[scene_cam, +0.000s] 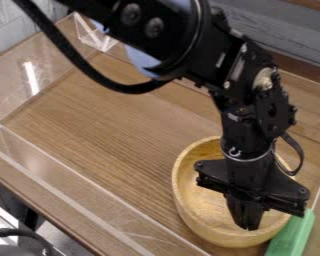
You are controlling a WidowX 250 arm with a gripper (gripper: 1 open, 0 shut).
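Note:
My black gripper [246, 210] reaches down into a yellow bowl [199, 205] at the lower right of the camera view. Its fingertips are low inside the bowl and look shut, with nothing visible between them, though the inside is partly hidden by the gripper body. Beside the bowl, at the bottom right corner, lies a green object [291, 240].
The wooden surface [103, 130] is clear to the left and behind the bowl, bordered by clear plastic edging. A blue object shows behind the arm at the top. A grey wall runs along the back, and a black cable lies at the lower left.

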